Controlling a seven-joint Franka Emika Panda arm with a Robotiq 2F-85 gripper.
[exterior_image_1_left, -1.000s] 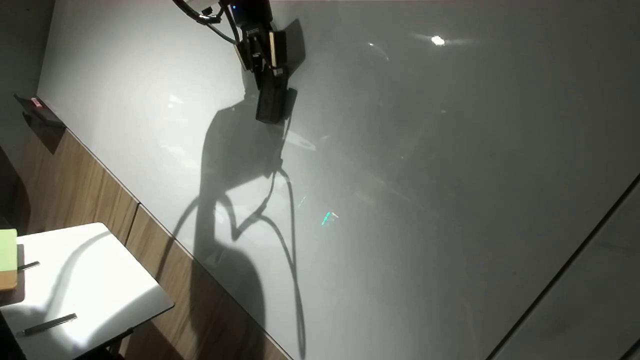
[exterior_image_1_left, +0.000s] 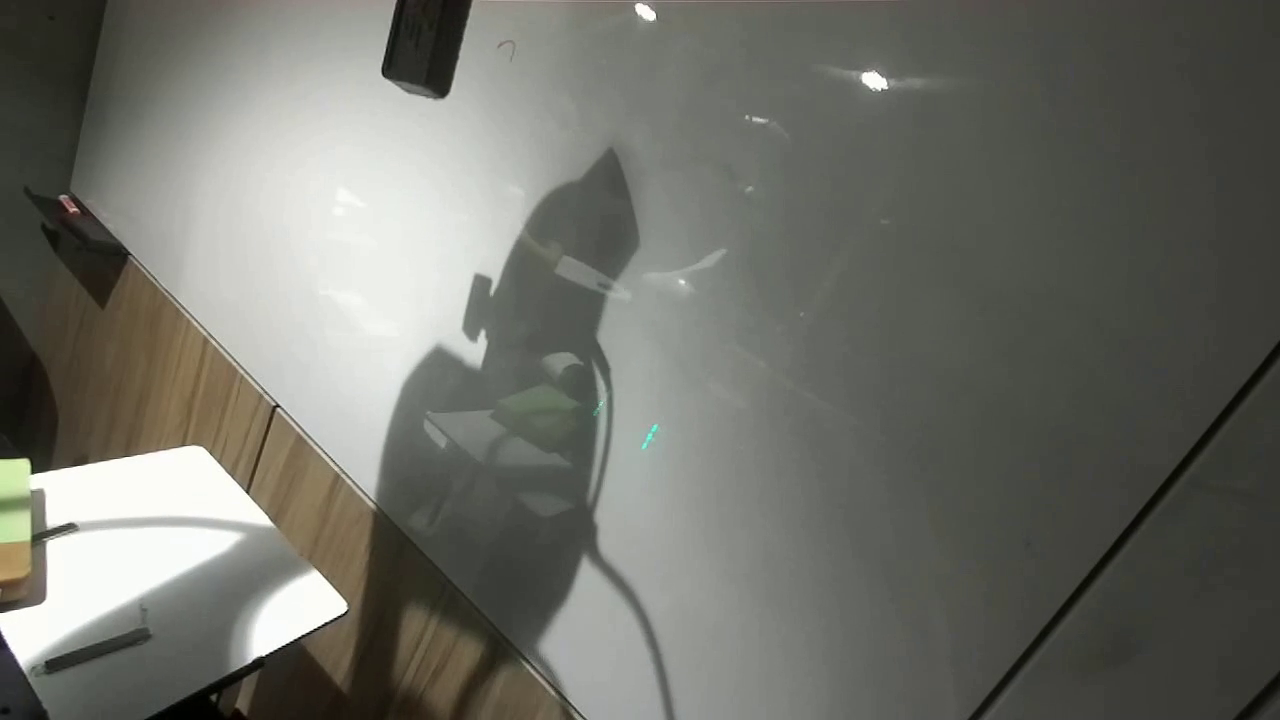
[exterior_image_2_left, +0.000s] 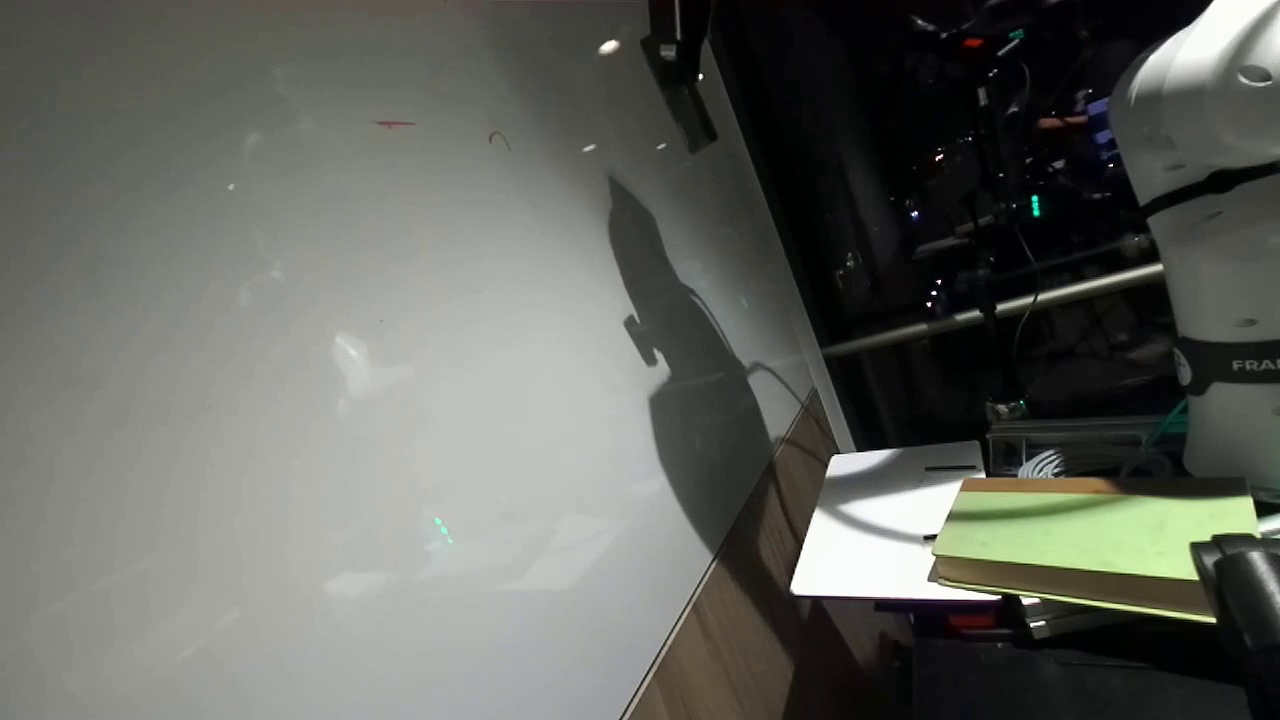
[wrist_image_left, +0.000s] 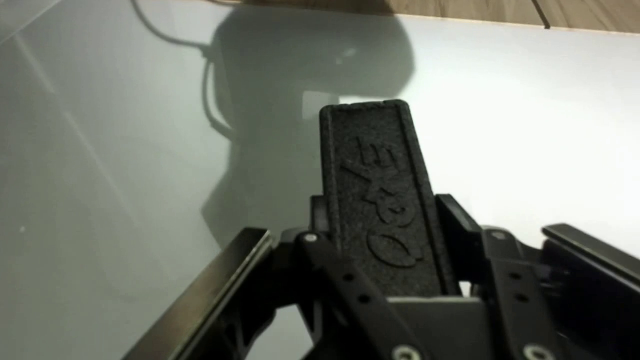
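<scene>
A black felt eraser (wrist_image_left: 378, 174) with raised EXPO lettering is gripped lengthwise between the fingers of my gripper in the wrist view. One dark finger (wrist_image_left: 459, 225) presses on its right side. In exterior view 1 the eraser (exterior_image_1_left: 426, 48) shows at the top edge, with the gripper out of frame. It appears near the whiteboard (exterior_image_1_left: 900, 420); whether it touches, I cannot tell. A small curved mark (exterior_image_1_left: 507, 48) lies just right of it. In exterior view 2, that curved mark (exterior_image_2_left: 499, 138) and a short red line (exterior_image_2_left: 392, 124) are on the board.
A white panel (exterior_image_2_left: 858, 540) holds a green-covered block (exterior_image_2_left: 1080, 528) beside the board's lower edge. A black tray (exterior_image_1_left: 84, 228) with a red item hangs at the board's left edge. Most of the board is clear.
The curved mark now shows there. The eraser stays held.
</scene>
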